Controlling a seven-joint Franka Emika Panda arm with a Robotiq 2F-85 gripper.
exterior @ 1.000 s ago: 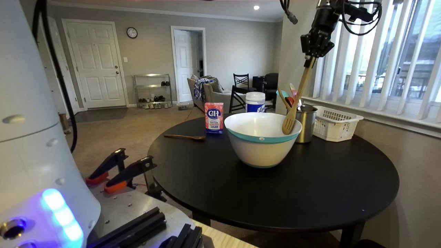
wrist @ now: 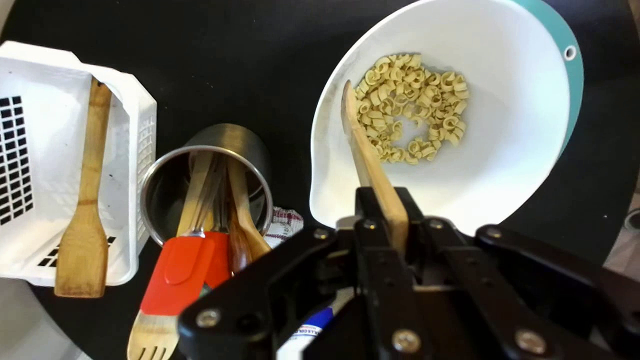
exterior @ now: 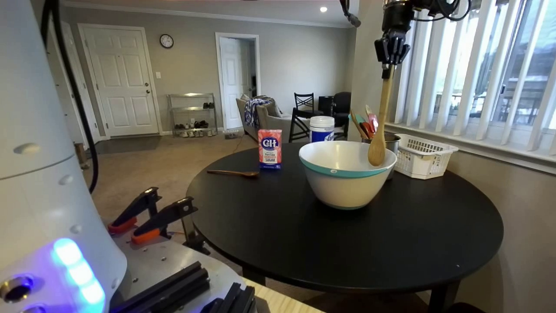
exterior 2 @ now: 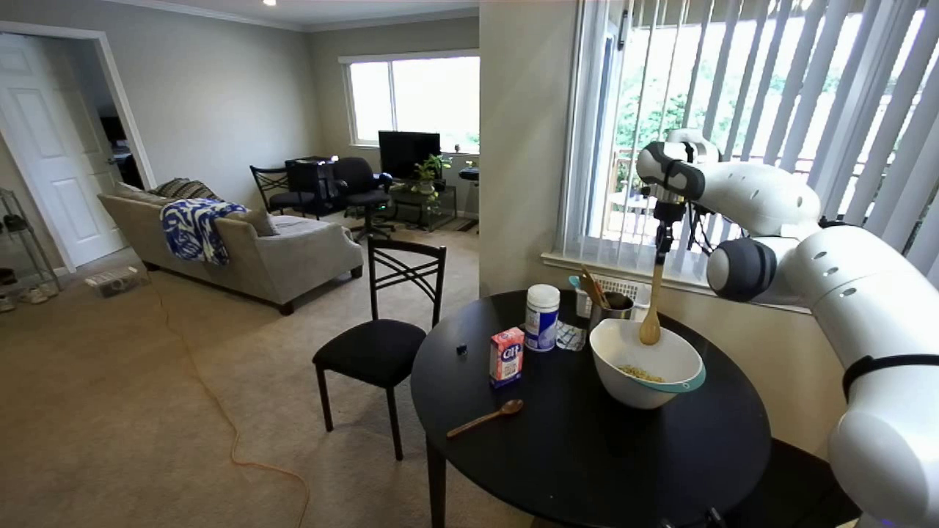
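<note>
My gripper [exterior: 388,70] is shut on the upper end of a long wooden spoon [exterior: 384,104], which hangs nearly upright. The spoon's head reaches inside the rim of a white bowl [exterior: 341,190] with a teal band. In the wrist view the spoon [wrist: 378,171] runs down into the bowl [wrist: 510,120] near its left wall, beside a heap of small pasta pieces [wrist: 414,90]. Whether its tip touches the wall or the pasta, I cannot tell. From the second exterior side, the gripper [exterior 2: 660,255] is high over the bowl's back edge.
Close to the bowl stands a metal utensil holder [wrist: 240,141] with several utensils. A white basket [wrist: 141,180] holding a wooden turner is beyond it. A sugar box [exterior 2: 507,356], a white canister [exterior 2: 542,317] and another wooden spoon [exterior 2: 484,418] occupy the left. The table's front is clear.
The bowl has shifted right and now partly covers the utensil holder. My gripper has tipped more upright, and the held spoon has swung from a slant to nearly vertical, its head moving right.
</note>
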